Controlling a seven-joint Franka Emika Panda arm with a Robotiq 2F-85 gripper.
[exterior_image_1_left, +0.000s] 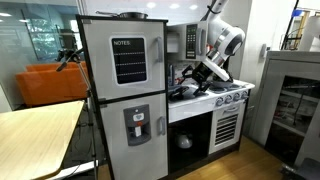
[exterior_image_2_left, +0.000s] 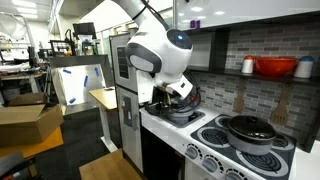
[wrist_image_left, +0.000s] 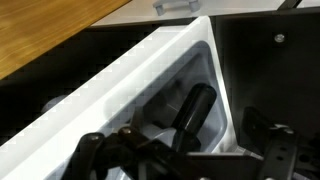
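Observation:
A dark cylindrical object (wrist_image_left: 195, 108) leans inside a pale grey sink basin (wrist_image_left: 215, 75) with a white rim, in the wrist view. My gripper is open above the basin, its dark parts filling the bottom of that view. The cylinder's near end is hidden behind the gripper, and I cannot tell whether the two touch. From the first exterior side, the gripper (exterior_image_1_left: 188, 78) hangs low over the counter just right of the fridge. The second exterior view shows the white arm (exterior_image_2_left: 160, 55) bent down over the sink area.
A tall grey toy fridge (exterior_image_1_left: 125, 85) stands left of the counter, with a microwave (exterior_image_1_left: 186, 42) above. A black lidded pot (exterior_image_2_left: 250, 133) sits on the stove, right of the arm. Red and white vessels (exterior_image_2_left: 275, 67) stand on a shelf.

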